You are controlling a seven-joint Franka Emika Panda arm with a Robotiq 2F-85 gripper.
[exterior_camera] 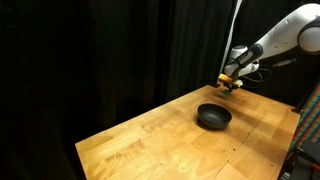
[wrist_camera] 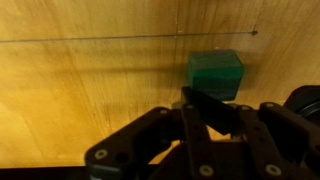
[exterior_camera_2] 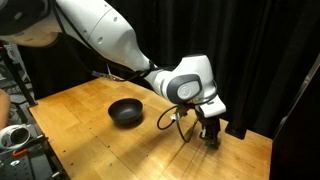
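A green block (wrist_camera: 215, 74) shows in the wrist view, just beyond the dark fingers of my gripper. The fingers are closed on the block, and their lower parts cover its near side. In exterior view 2 my gripper (exterior_camera_2: 208, 137) points down low over the right part of the table, where the block cannot be made out clearly. A black bowl (exterior_camera_2: 125, 110) stands on the table to the left of the gripper, well apart from it.
The wooden table (exterior_camera: 140, 150) is bare over its left and front parts. Black curtains (exterior_camera: 180, 50) hang behind it. A round black object (wrist_camera: 304, 101) shows at the right edge of the wrist view.
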